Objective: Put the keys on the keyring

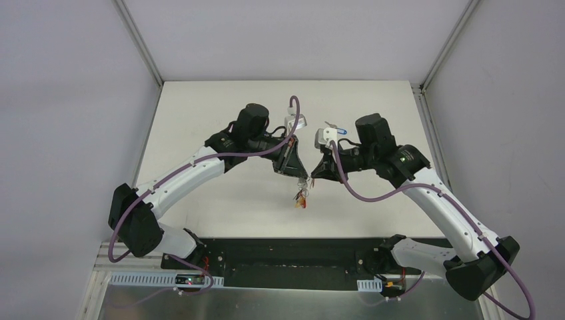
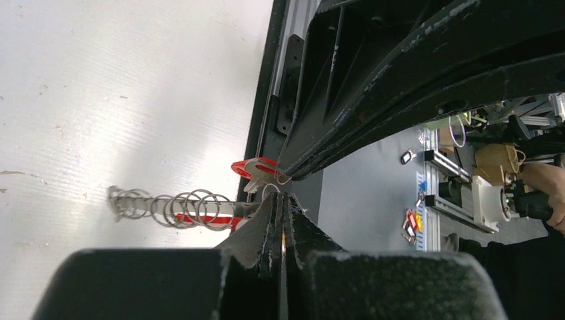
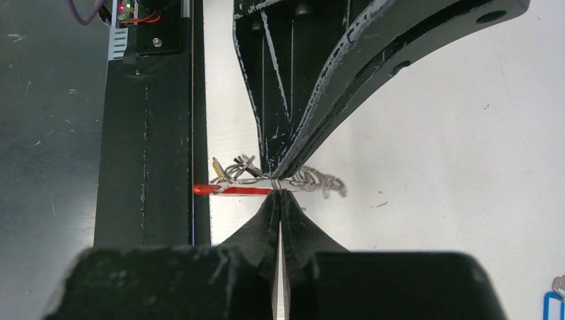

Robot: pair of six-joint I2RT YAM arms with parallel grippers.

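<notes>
Both grippers meet over the front middle of the table. My left gripper [image 1: 305,176] is shut on a thin keyring, from which a bunch of keys and coiled rings [image 1: 301,197] hangs, with red parts [image 3: 233,190]. My right gripper [image 1: 314,176] is shut, its tips just beside the left's; in the left wrist view a red-headed key [image 2: 256,175] is at its fingertips with a thin ring. The rings at both tips overlap, and I cannot tell whether they are linked.
A key with a blue tag [image 1: 338,130] lies on the table [image 1: 200,120] behind my right gripper. The table is otherwise clear, with walls at both sides and the back.
</notes>
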